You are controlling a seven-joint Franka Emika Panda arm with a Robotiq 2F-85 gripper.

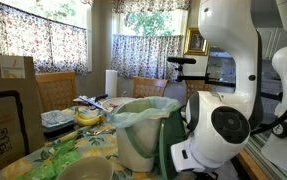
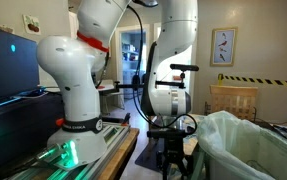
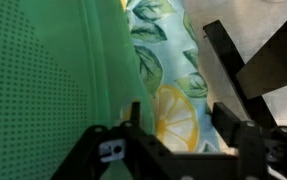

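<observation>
In exterior view 1, my gripper [image 1: 173, 168] is low at the table's right side, its fingers mostly hidden behind a green panel [image 1: 169, 145]. Exterior view 2 shows the gripper [image 2: 171, 165] pointing down beside the bin. From the wrist, the gripper has its dark fingers apart, with lemon-print tablecloth [image 3: 175, 118] visible between them. A green textured surface [image 3: 43, 90] fills the left of that view, close against the left finger. Nothing is seen held.
A bin [image 1: 135, 145] with a pale green liner [image 1: 148, 110] stands right beside the gripper. A beige bowl [image 1: 86, 170], green packets [image 1: 58, 158] and a cardboard box [image 1: 8, 120] occupy the left side. Below the right finger lies a dark bar [image 3: 241, 75].
</observation>
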